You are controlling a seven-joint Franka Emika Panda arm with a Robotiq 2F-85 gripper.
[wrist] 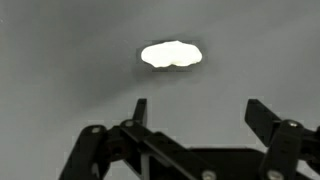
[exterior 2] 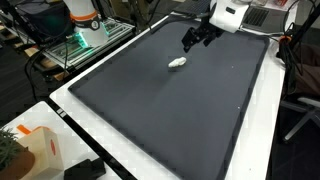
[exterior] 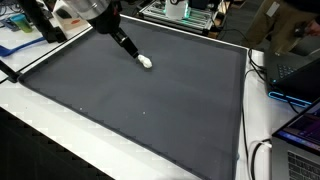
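Observation:
A small white oblong object (wrist: 171, 54) lies on the grey table mat, its outline washed out by brightness in the wrist view. Exterior view 1 has this white object (exterior: 145, 61) just beside the fingertips of my gripper (exterior: 134, 54). From the other side, the object (exterior 2: 177, 62) sits a short way in front of the gripper (exterior 2: 195, 42). My gripper is open, its two black fingers wide apart with nothing between them. The object is ahead of the fingers, not between them.
Most of the dark grey mat (exterior: 150, 115) is bare. Laptops (exterior: 295, 150) stand along the right in exterior view 1. Bottles and clutter (exterior: 20, 35) crowd the far left corner. A potted cactus (exterior 2: 12, 155) is at the lower left of exterior view 2.

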